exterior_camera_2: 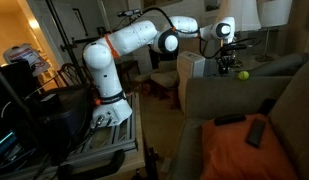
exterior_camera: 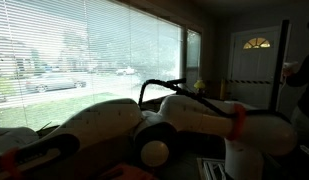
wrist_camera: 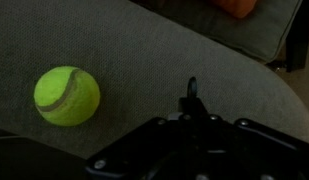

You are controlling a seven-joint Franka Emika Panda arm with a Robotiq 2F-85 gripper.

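Note:
In the wrist view, my gripper is a dark shape at the bottom, its fingers shut. A thin dark object (wrist_camera: 192, 88) sticks up between the fingers; what it is cannot be made out. A yellow-green tennis ball (wrist_camera: 67, 96) lies on grey fabric to the left, apart from the gripper. In exterior view 2, the gripper (exterior_camera_2: 228, 66) hangs at the end of the outstretched arm, beyond the grey couch (exterior_camera_2: 209, 88), with the ball (exterior_camera_2: 244, 74) close to its right.
An orange cushion (exterior_camera_2: 234, 150) rests on the couch, with a dark remote-like object (exterior_camera_2: 256, 130) on it. Another small dark item (exterior_camera_2: 230, 119) lies nearby. A person (exterior_camera: 303, 80) stands at the right edge of exterior view 1.

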